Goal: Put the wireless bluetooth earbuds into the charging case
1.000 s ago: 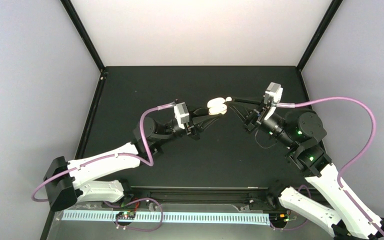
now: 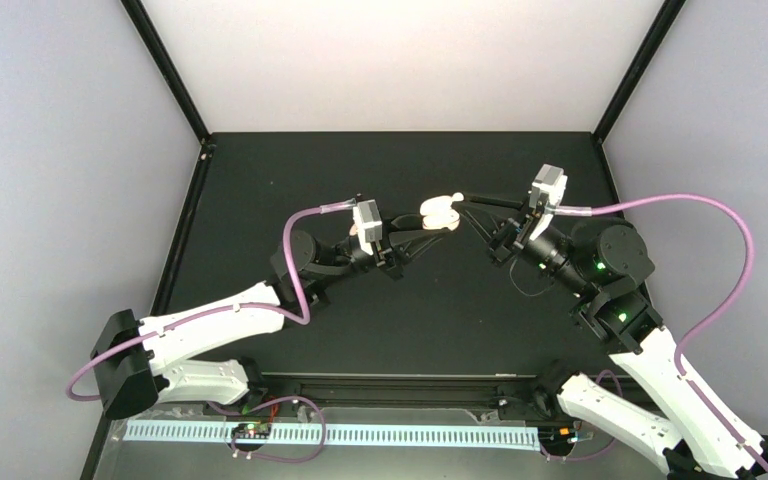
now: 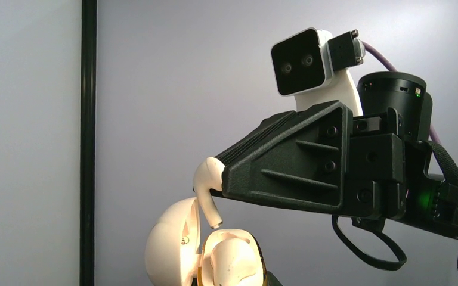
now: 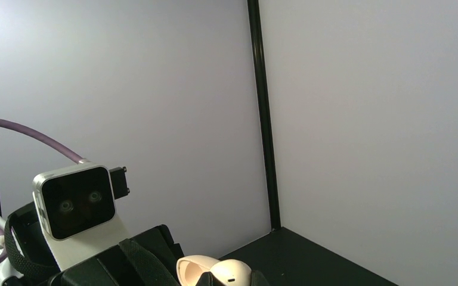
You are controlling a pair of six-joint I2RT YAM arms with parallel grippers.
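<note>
The white charging case (image 2: pixel 438 218) is held up in my left gripper (image 2: pixel 434 229), its lid (image 3: pixel 170 244) open. One compartment shows a white shape inside, probably an earbud (image 3: pixel 231 262). My right gripper (image 2: pixel 460 200) is shut on a white earbud (image 3: pixel 209 179), stem pointing down, just above the open case beside the lid. In the right wrist view the case (image 4: pixel 231 273) shows at the bottom edge; the held earbud is visible there.
The black table (image 2: pixel 380 330) below both arms is clear. Pale walls (image 2: pixel 110 150) and black frame posts surround it.
My left gripper and case have shifted very slightly to the right since about a second ago. The right gripper is almost still.
</note>
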